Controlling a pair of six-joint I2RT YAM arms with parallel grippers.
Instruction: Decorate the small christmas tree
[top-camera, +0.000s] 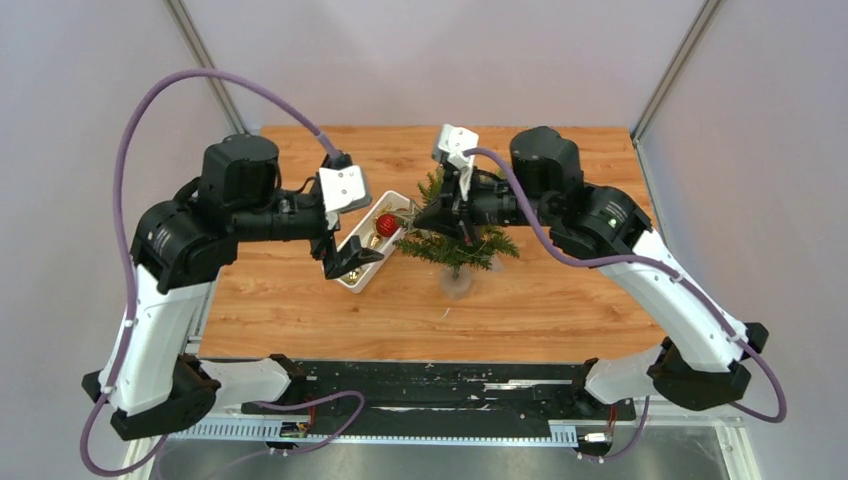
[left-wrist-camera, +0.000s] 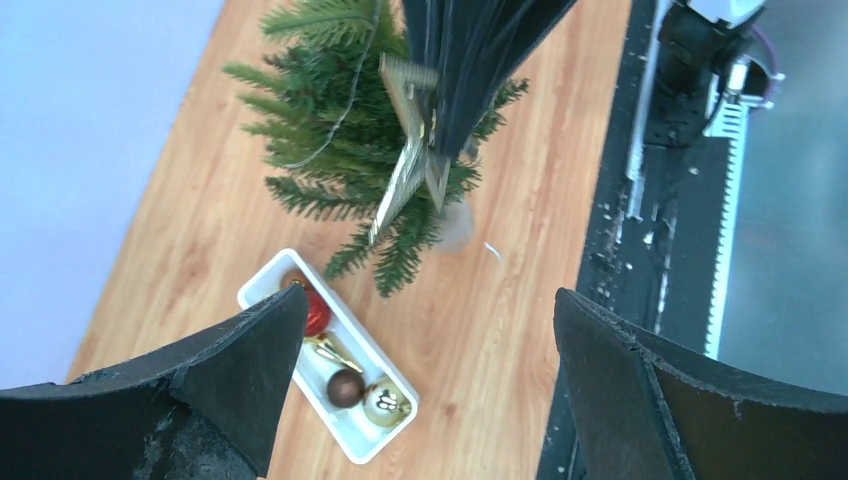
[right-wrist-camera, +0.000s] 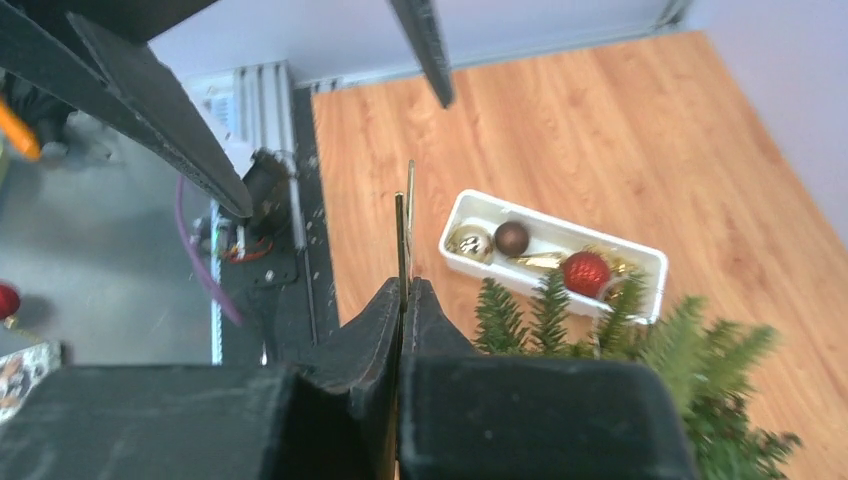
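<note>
A gold, thin star-like ornament is pinched in my right gripper; in the right wrist view its narrow edge (right-wrist-camera: 404, 235) stands up between the closed fingers. It hangs in front of the small green tree (left-wrist-camera: 335, 130), which stands in a clear base (top-camera: 456, 281) under my right arm. My left gripper is open and empty, its fingers (left-wrist-camera: 205, 395) spread wide, left of the ornament and above the white tray (top-camera: 357, 287). In the tray lie a red ball (right-wrist-camera: 585, 273), a brown ball (right-wrist-camera: 511, 238) and a gold ball (right-wrist-camera: 470, 243).
Wooden table surface (top-camera: 330, 325) is free in front of the tray and at both sides of the tree. White walls close in the back and sides. A black strip (top-camera: 430, 378) runs along the front edge. Both arms' tips are close together over the tray and tree.
</note>
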